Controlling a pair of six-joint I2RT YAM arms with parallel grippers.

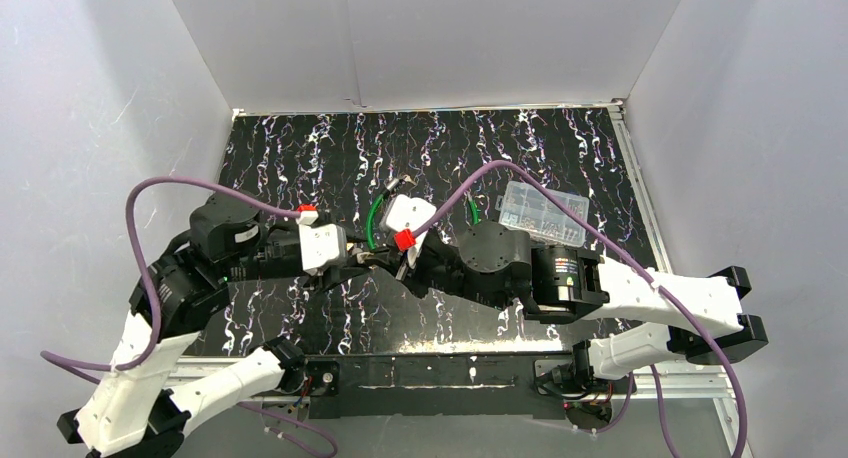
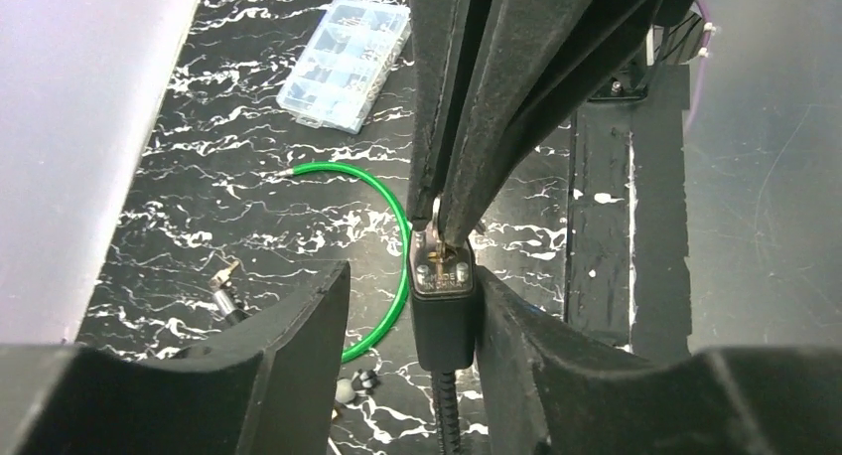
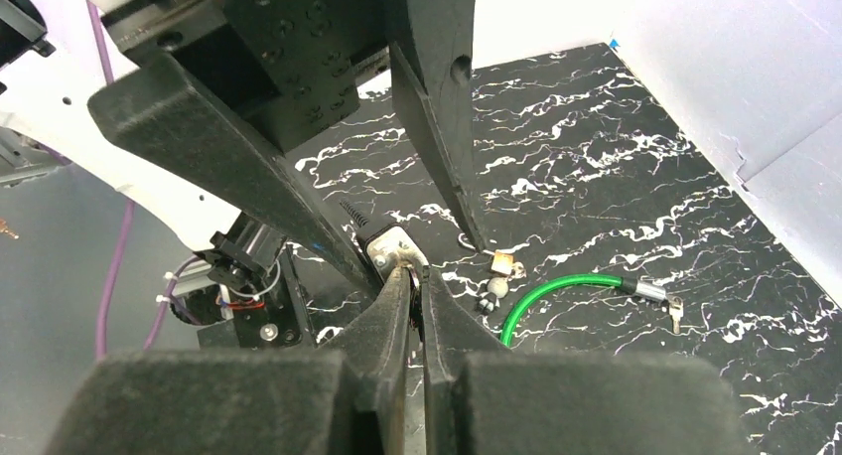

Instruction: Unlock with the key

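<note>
A black lock [image 2: 443, 321] with a metal face and a ribbed black cable stands between the fingers of my left gripper. That gripper is partly open: one finger touches or nearly touches the lock's side, the other is clear of it. In the right wrist view, my right gripper is shut on a small metal key, mostly covered by the fingers. The key meets the lock's metal face; how deep it sits cannot be told. The lock [image 3: 394, 248] is close against one left finger [image 3: 298, 212] there.
On the dark marbled table lies a green cable lock [image 2: 402, 222], with keys [image 3: 675, 311] at one end. A small brass padlock [image 3: 502, 264] lies near it. A clear compartment box [image 1: 543, 213] stands at the right. The back of the table is clear.
</note>
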